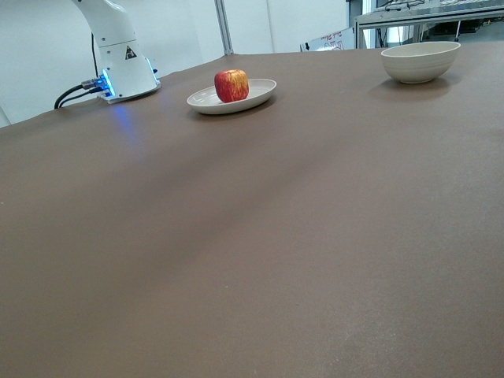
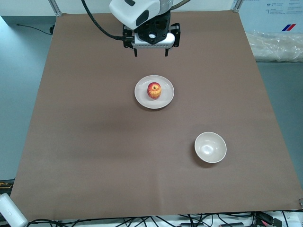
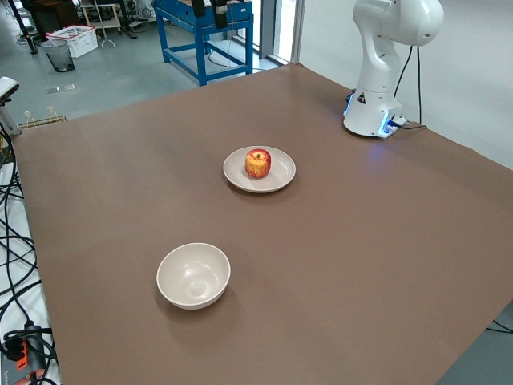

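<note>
A red-yellow apple rests on a white plate near the table's middle. An empty white bowl stands apart from the plate, nearer the front right in the left camera view. My gripper hangs at the back edge, behind and above the plate, fingers pointing down and apart, with nothing seen between them; it is open.
The brown table is otherwise clear. Cables run along its front edge. A plastic-wrapped item lies beyond the back right corner.
</note>
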